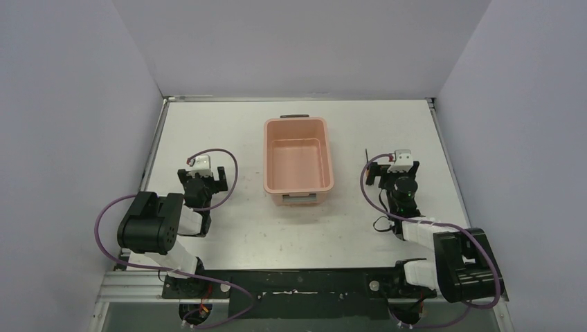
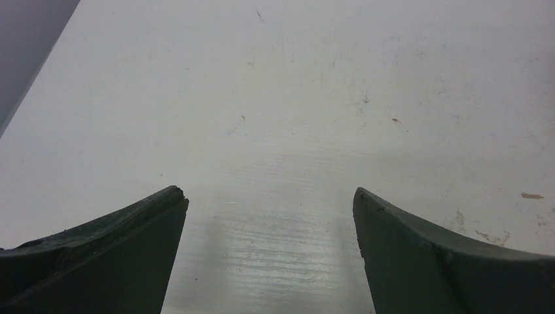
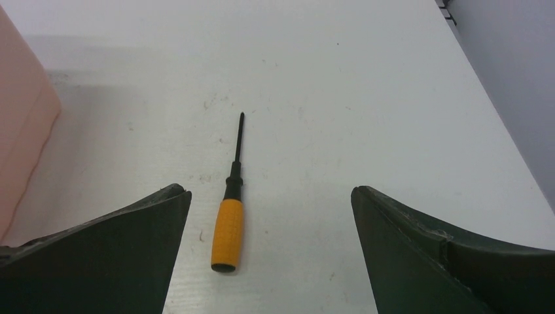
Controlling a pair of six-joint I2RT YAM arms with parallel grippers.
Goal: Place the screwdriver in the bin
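The screwdriver (image 3: 228,226), with an orange handle and a dark shaft, lies on the table in the right wrist view, its tip pointing away. In the top view only its shaft (image 1: 367,156) shows clearly; my right gripper (image 1: 393,168) largely covers the handle. Seen from the wrist, the right gripper is open above the table, the screwdriver nearer its left finger (image 3: 124,255). At the table's middle stands the pink bin (image 1: 266,158), empty. On the left side my left gripper (image 1: 203,181) is open, with bare table between its fingers.
A dark handle (image 1: 294,116) projects from the bin's far side. Bare white table (image 1: 297,238) lies in front of the bin and on both sides of it. Walls enclose the left, right and back. Purple cables (image 1: 453,225) loop along both arms.
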